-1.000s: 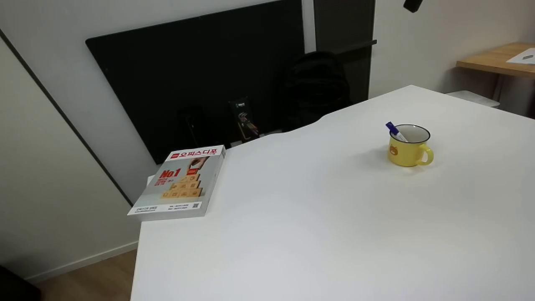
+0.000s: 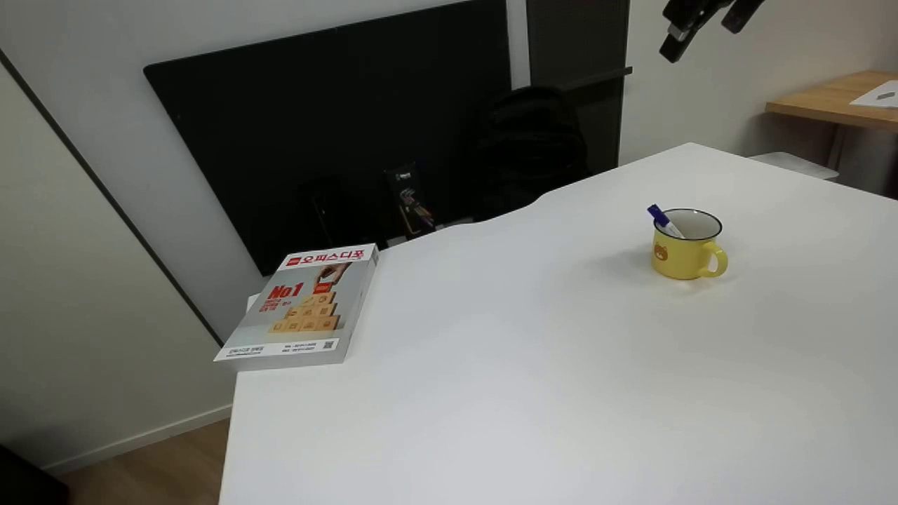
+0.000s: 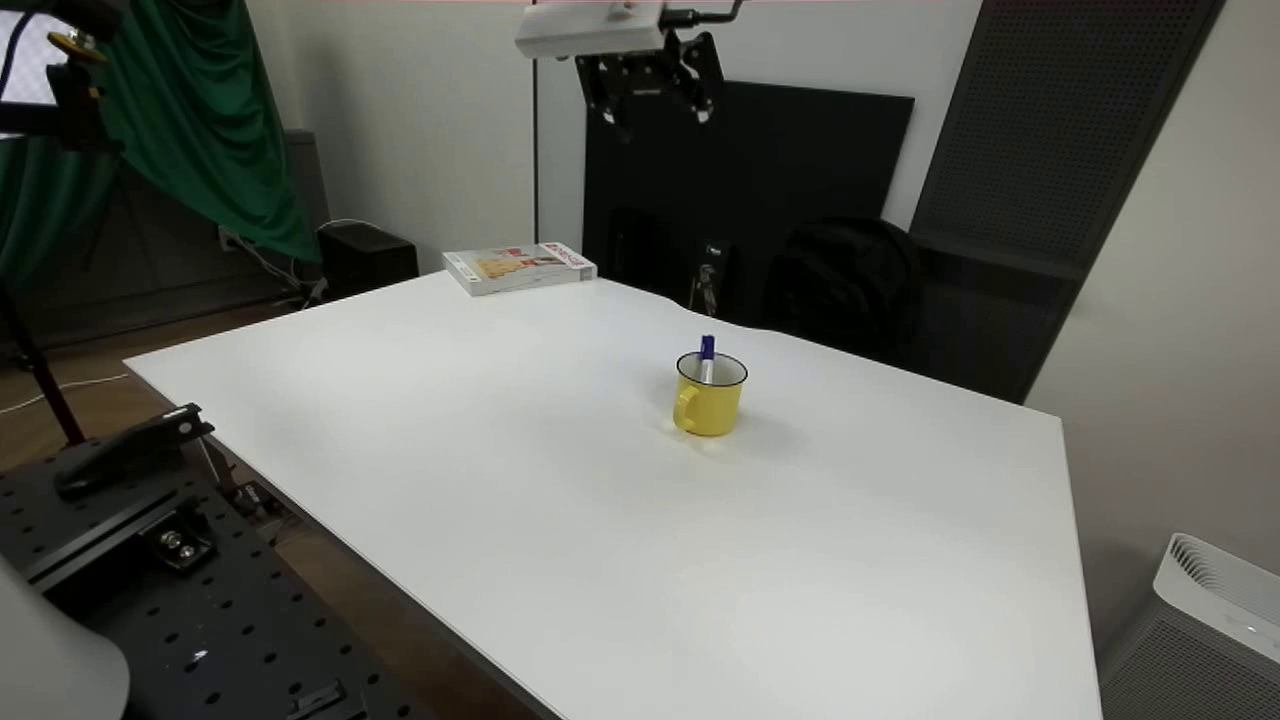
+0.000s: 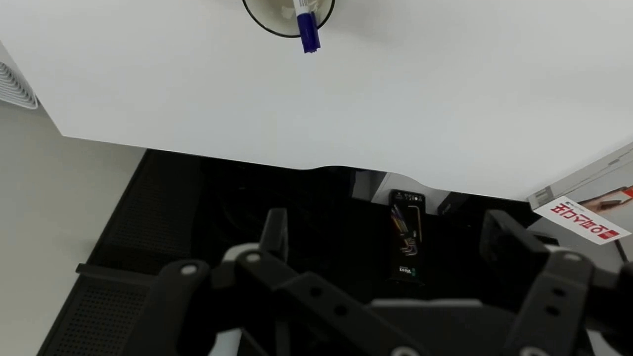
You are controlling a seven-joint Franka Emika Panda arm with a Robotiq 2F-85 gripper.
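Note:
A yellow mug [image 2: 678, 256] with a dark rim stands upright on the white table, its handle facing right in exterior view 1. Inside it leans a marker with a blue cap [image 2: 659, 214], the cap sticking out above the rim. From the wrist view, the mug [image 4: 274, 17] is cut off by the top edge, and the marker's blue cap [image 4: 308, 33] points down the picture. High above the table, my gripper [image 3: 654, 116] is open with nothing between its fingers, well clear of the mug. The wrist view shows its fingertips [image 4: 275, 230] spread wide.
A thick catalogue [image 2: 307, 299] lies at the table's far corner. The white table [image 3: 480, 480] is otherwise bare. Beyond its wavy edge are a black panel [image 2: 337, 109], a dark backpack [image 2: 539, 139] and a small tool package [image 4: 407, 234].
My gripper has come lower into exterior view 1, where more of its fingers shows at the top right. The mug, marker and catalogue have stayed in place.

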